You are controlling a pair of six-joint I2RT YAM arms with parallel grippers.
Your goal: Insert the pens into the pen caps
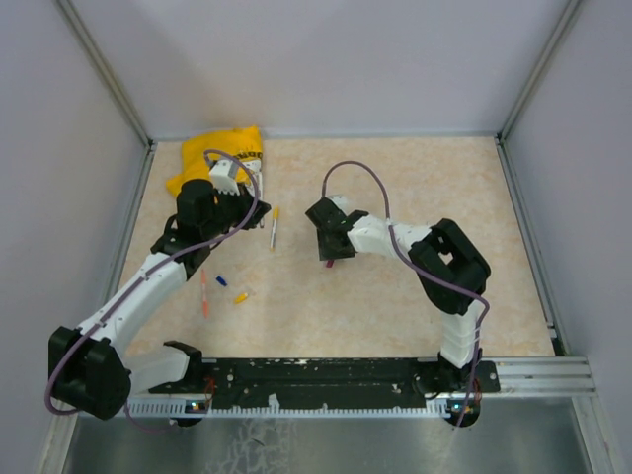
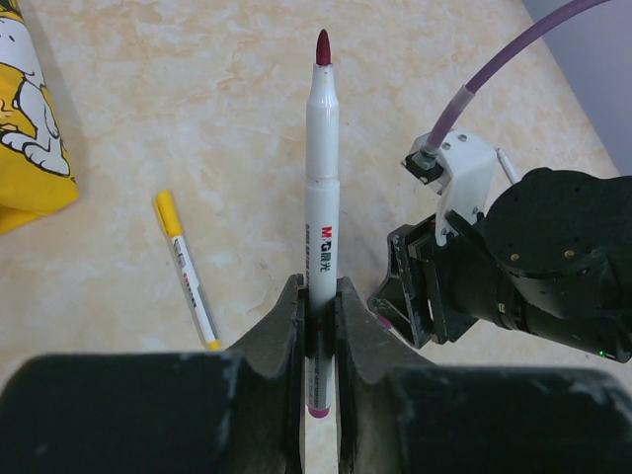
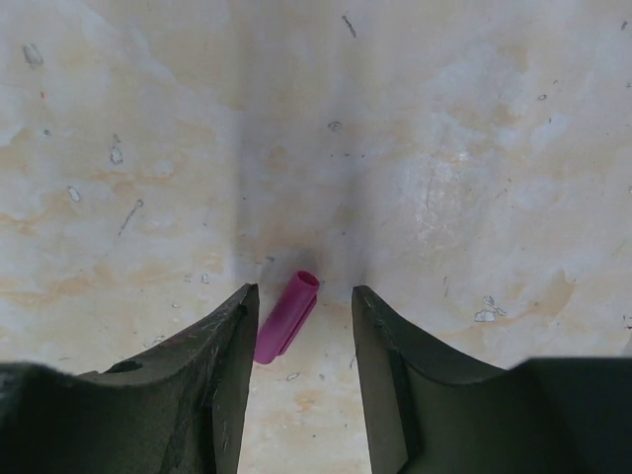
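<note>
A white pen with a dark red tip [image 2: 322,227] stands upright in my left gripper, which is shut on it. My right gripper is low over the table with its fingers apart, either side of a magenta cap [image 3: 285,321] lying on the tabletop; in the top view the right arm partly covers that cap. A yellow-ended pen [image 2: 186,272] lies on the table beside the left gripper.
A yellow bag [image 1: 197,158] lies at the back left. A blue cap [image 1: 221,280], a yellow cap [image 1: 240,297] and an orange pen [image 1: 205,300] lie front left. The table's right part [image 1: 474,178] is mostly bare.
</note>
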